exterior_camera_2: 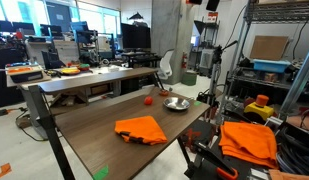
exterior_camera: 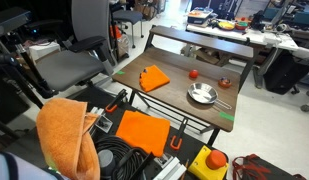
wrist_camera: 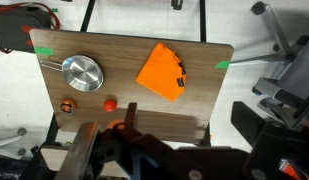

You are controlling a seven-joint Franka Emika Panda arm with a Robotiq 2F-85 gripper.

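My gripper hangs high over the wooden table (wrist_camera: 209, 65), its two dark fingers wide apart and nothing visible between them. An orange cloth (wrist_camera: 158, 72) lies flat on the tabletop, with a small dark patch near one edge. Toward the other end rests a silver pan (wrist_camera: 82, 73) with a thin handle. Close to the pan sit a red ball (wrist_camera: 110, 105) and a small reddish-brown round object (wrist_camera: 68, 105). In exterior view 1, the cloth (exterior_camera: 153, 77) is left of the pan (exterior_camera: 203, 93).
Below the table's near edge lie another orange cloth (exterior_camera: 143, 131) and a coil of black cable (exterior_camera: 116, 150). A yellow box with a red button (exterior_camera: 209, 162) stands nearby. An office chair (exterior_camera: 69, 65) is at the left. Bare wood separates the cloth from the pan.
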